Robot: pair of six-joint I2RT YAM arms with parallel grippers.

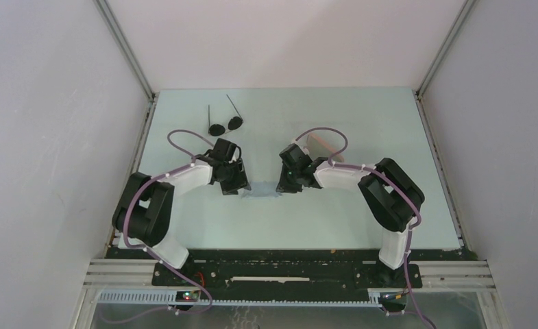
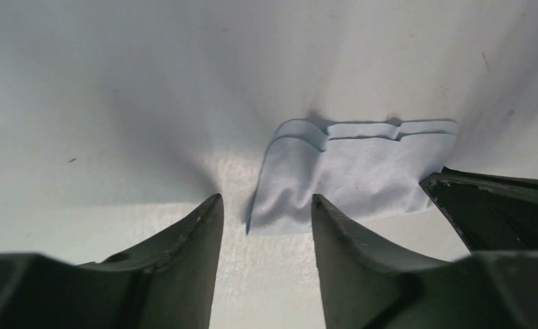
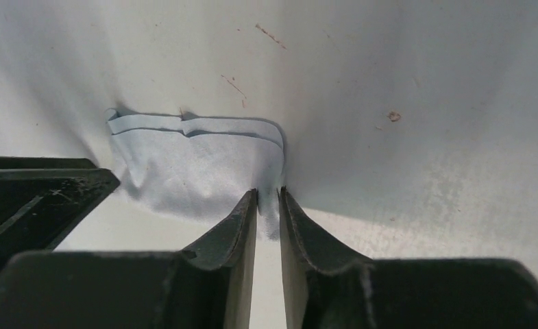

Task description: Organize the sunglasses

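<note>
Sunglasses with dark round lenses (image 1: 216,129) lie at the upper left of the table, temples spread toward the back. A folded pale blue-grey cloth (image 1: 262,189) lies flat between my two grippers. In the left wrist view, my left gripper is open over one end of the cloth (image 2: 369,168), its fingers apart. My right gripper is at the other end of the cloth (image 3: 197,168). Its fingers are close together but slightly open, with a strip of cloth visible in the narrow gap.
A brownish box (image 1: 326,145) sits behind the right gripper, partly hidden by the arm and its cable. The pale table (image 1: 369,110) is free at the back right and along the front. Walls stand on both sides and at the back.
</note>
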